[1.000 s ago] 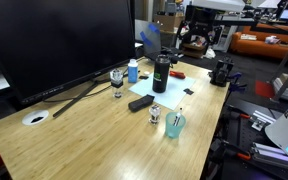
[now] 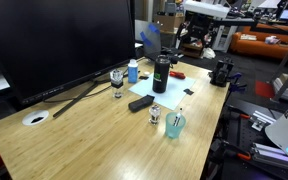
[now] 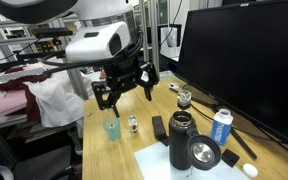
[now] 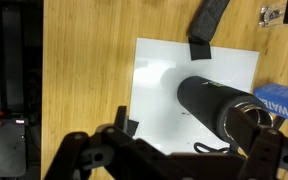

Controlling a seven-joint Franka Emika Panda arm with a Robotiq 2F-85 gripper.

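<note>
My gripper hangs in the air above the table, its fingers spread wide with nothing between them. In the wrist view, both dark fingers show at the lower edge, well apart. A tall black thermos stands upright on a white sheet; from the wrist it appears below and toward the right. A round dark lid-like piece shows at the thermos's near side in exterior view 2. No contact between gripper and thermos is visible.
A white-and-blue water bottle stands beside the thermos. A black oblong object, a small glass jar, another jar and a teal cup share the table. A large monitor lines the back. The left tabletop is clear.
The gripper has shifted slightly in the air over the last second. The thermos and the other table objects have not visibly moved.
</note>
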